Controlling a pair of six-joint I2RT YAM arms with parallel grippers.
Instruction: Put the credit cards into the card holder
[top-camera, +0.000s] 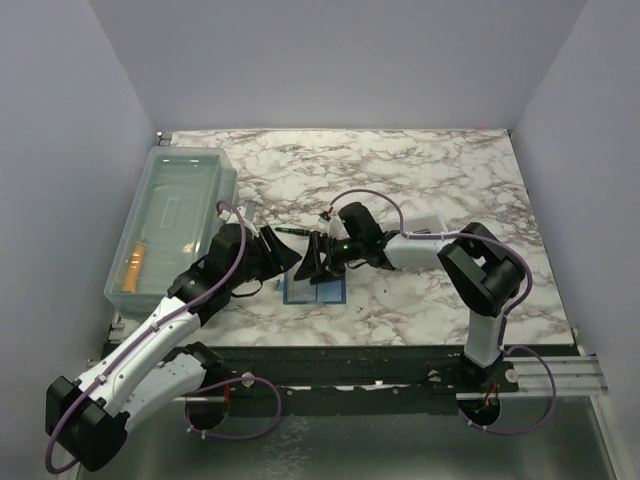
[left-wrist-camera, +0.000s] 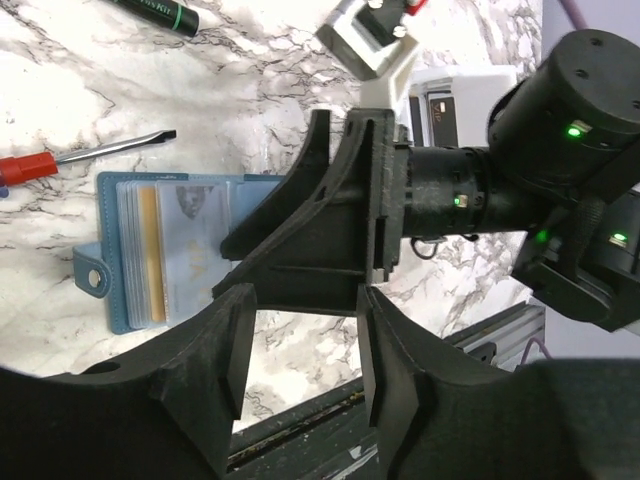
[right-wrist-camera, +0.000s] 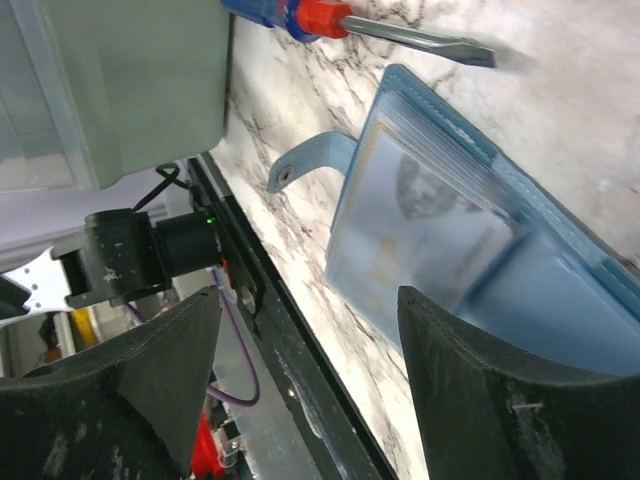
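Note:
The open blue card holder lies at the front middle of the table, with clear sleeves and cards in its left half in the left wrist view. My right gripper is over the holder, its fingers apart, nothing seen held; it hides part of the holder from above. My left gripper is at the holder's left, higher up, its fingers apart with nothing visible between them.
A large lidded bin stands on the left. A dark marker and a screwdriver lie behind the holder. A white tray is at right. The back of the table is clear.

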